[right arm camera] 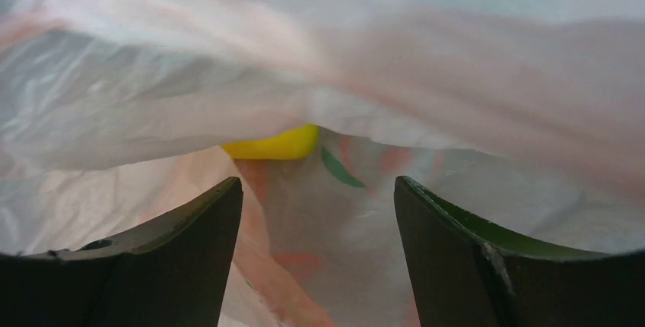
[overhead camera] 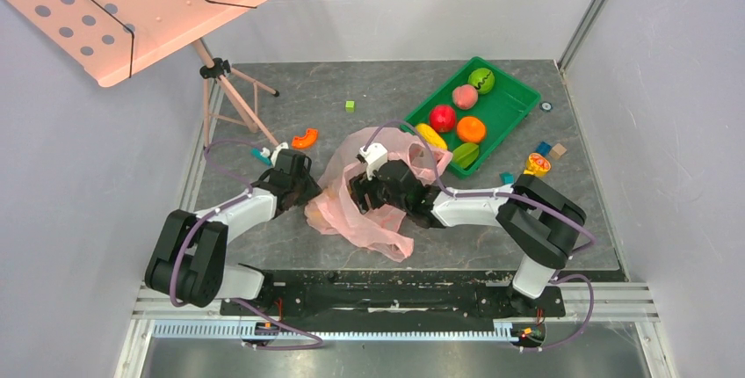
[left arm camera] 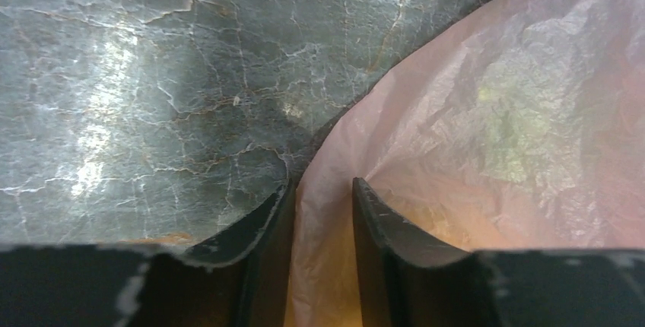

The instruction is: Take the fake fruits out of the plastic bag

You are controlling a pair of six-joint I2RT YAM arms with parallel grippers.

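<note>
The crumpled pink plastic bag (overhead camera: 373, 228) lies mid-table, with yellowish shapes showing through it. At its left edge, my left gripper is down with its fingertips either side of a fold of bag film, part open; whether it grips the film is unclear. My right gripper is inside the bag's mouth, fingers apart with nothing solid between them. Beyond them, a yellow fruit (right arm camera: 270, 143) peeks from under a fold of film.
A green tray (overhead camera: 507, 114) of fruits stands at the back right. An orange piece (overhead camera: 304, 139), small blocks and a halved-fruit toy (overhead camera: 537, 164) lie loose. A pink stand (overhead camera: 230, 88) is at the back left.
</note>
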